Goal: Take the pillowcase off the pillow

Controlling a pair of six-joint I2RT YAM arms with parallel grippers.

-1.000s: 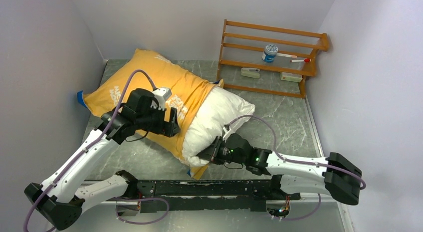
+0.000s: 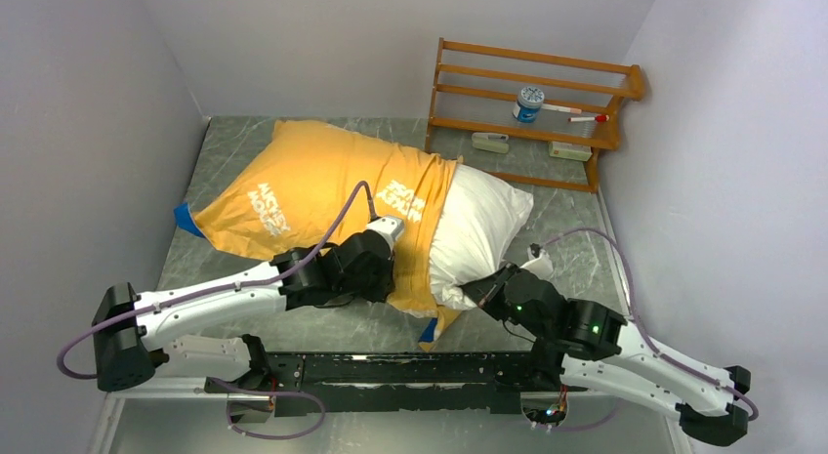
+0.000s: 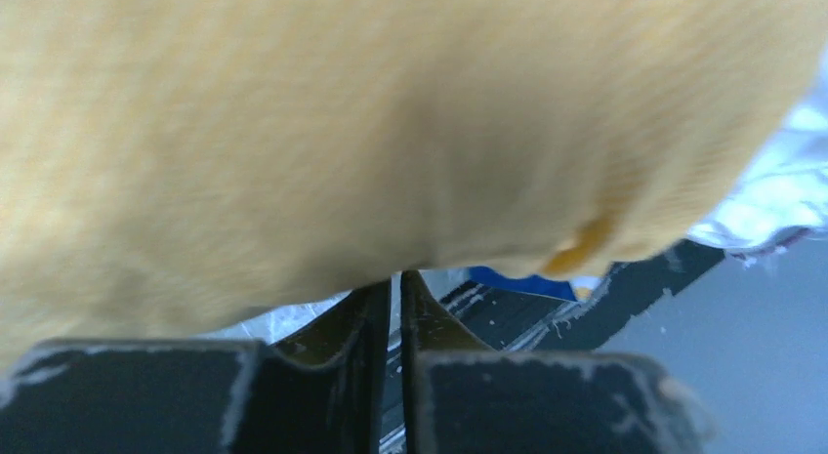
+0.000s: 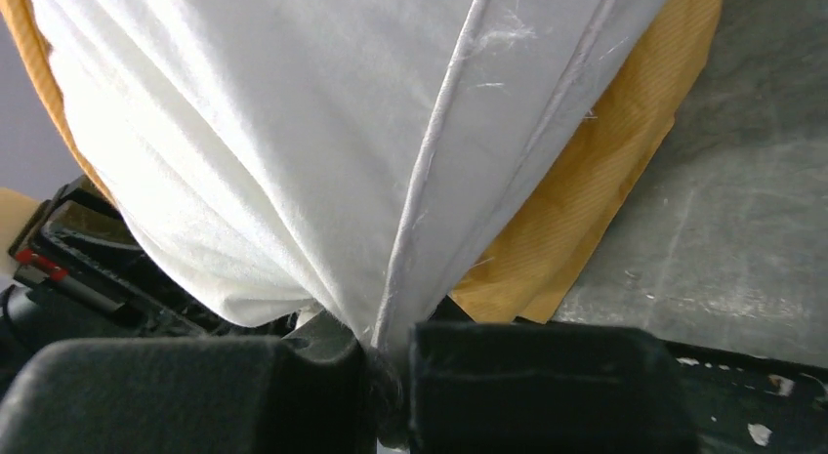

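The yellow pillowcase [image 2: 322, 181] with white print covers the left part of the white pillow [image 2: 480, 220], whose right end is exposed. My right gripper is shut on a gathered corner of the white pillow, with yellow cloth behind it in that wrist view. My left gripper sits low against the pillowcase [image 3: 391, 132] near its open edge; its fingertips are close together, partly hidden by the blurred cloth, and I cannot tell whether they hold any.
A wooden rack [image 2: 527, 124] at the back right holds a blue jar [image 2: 529, 104] and small items. Walls enclose the grey surface [image 2: 571, 259], bare at the right and front. The left arm crosses in front of the pillow.
My right gripper has pulled the pillow to the right, with the pillowcase following and no more white showing. My left gripper has moved right and down along the pillowcase.
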